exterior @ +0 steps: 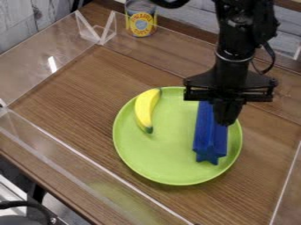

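A green plate [153, 154] lies on the wooden table, with a yellow banana [146, 111] on its left part. A blue object [209, 139] lies lengthwise on the plate's right part. The black gripper [226, 111] hangs over the far end of the blue object, partly hiding it. Its fingertips are dark and small in view, and nothing clearly shows held between them.
A yellow-labelled can [141, 21] stands at the back. The table [65, 92] is bare to the left of the plate, with a pale edge along the lower left.
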